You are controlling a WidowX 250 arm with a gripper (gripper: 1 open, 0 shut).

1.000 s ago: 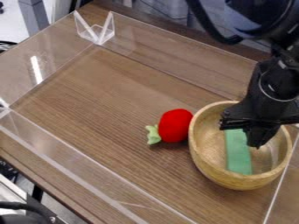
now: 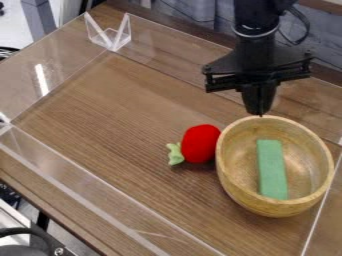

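My black gripper [image 2: 258,100] hangs above and just behind the rear rim of a wooden bowl [image 2: 234,190], its fingers pointing down and shut, with nothing visible between them. Inside the bowl lies a green rectangular block [image 2: 271,168]. A red toy vegetable with green leaves [image 2: 199,143] lies just left of the bowl on the wooden table.
A small white wire or clear container [image 2: 110,30] stands at the back left. The middle and left of the wooden table [image 2: 107,120] are clear. A wall edge runs behind the arm.
My gripper has risen out of the bowl and moved back and left, away from the green block, which stays in the bowl.
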